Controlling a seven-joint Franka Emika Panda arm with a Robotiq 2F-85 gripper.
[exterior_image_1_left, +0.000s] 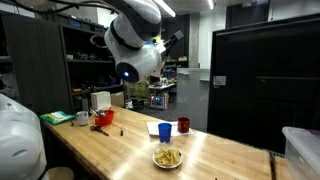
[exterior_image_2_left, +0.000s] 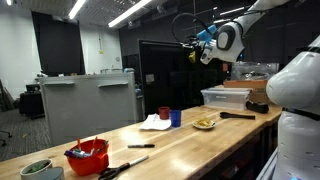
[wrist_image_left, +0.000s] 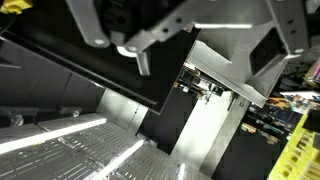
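Note:
My gripper is raised high above the table and tilted away from it. In the wrist view its dark fingers (wrist_image_left: 268, 52) stand well apart, with nothing seen held between them. On the table (exterior_image_1_left: 125, 150) far below, a white plate (exterior_image_1_left: 168, 165) holds yellowish food. Behind it stand a blue cup (exterior_image_1_left: 165, 132) and a red cup (exterior_image_1_left: 183, 125), with a white cloth or paper (exterior_image_2_left: 156, 123) beside them. The wrist view shows no tableware clearly, mainly dark panels and ceiling lights.
A red basket (exterior_image_2_left: 87, 163) with small items sits at one end of the table, near a black-handled tool (exterior_image_2_left: 122, 169) and a bowl (exterior_image_2_left: 36, 168). A whitish storage box (exterior_image_2_left: 228, 97) stands at the other end. Bare tabletop surrounds the plate.

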